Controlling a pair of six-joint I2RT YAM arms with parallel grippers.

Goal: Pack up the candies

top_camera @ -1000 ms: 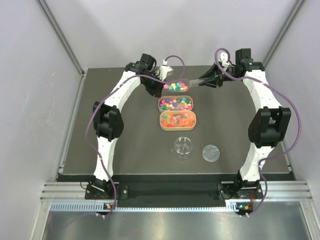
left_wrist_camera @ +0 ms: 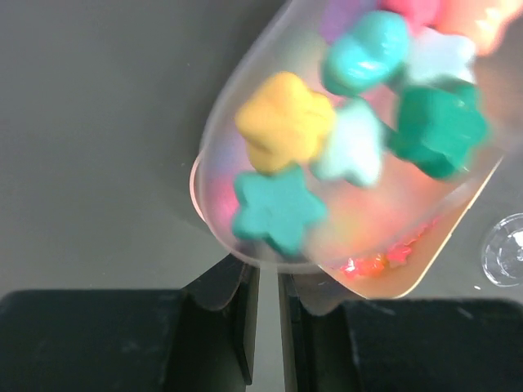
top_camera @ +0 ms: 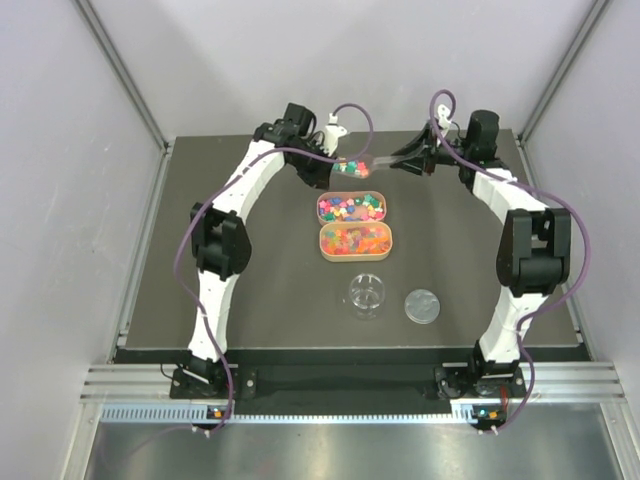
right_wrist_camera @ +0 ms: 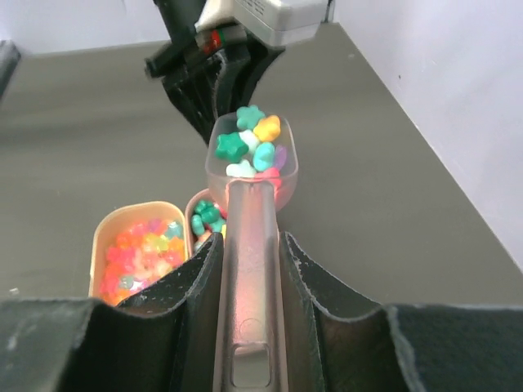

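A clear scoop (right_wrist_camera: 255,302) loaded with several coloured candies (right_wrist_camera: 250,143) is raised above the trays. My right gripper is shut on its long handle. At the scoop's front end, my left gripper is nearly closed, its fingertips meeting the thin rim. In the left wrist view, a yellow candy (left_wrist_camera: 283,122) and a teal star (left_wrist_camera: 278,208) lie in the scoop. Just below it in the top view, a peach tray (top_camera: 321,215) holds mixed colours; a second tray (top_camera: 357,258) adjoining it holds mostly orange and red ones.
An open clear jar (top_camera: 366,291) stands in front of the trays, with a round clear lid (top_camera: 422,307) to its right. Bare dark table (top_camera: 270,300) lies on the left, and more free room is at the right.
The scoop and my right gripper have shifted slightly toward the back and left, with candies still in the scoop. My left gripper has moved slightly to the right and toward the back. Trays, jar and lid are unmoved.
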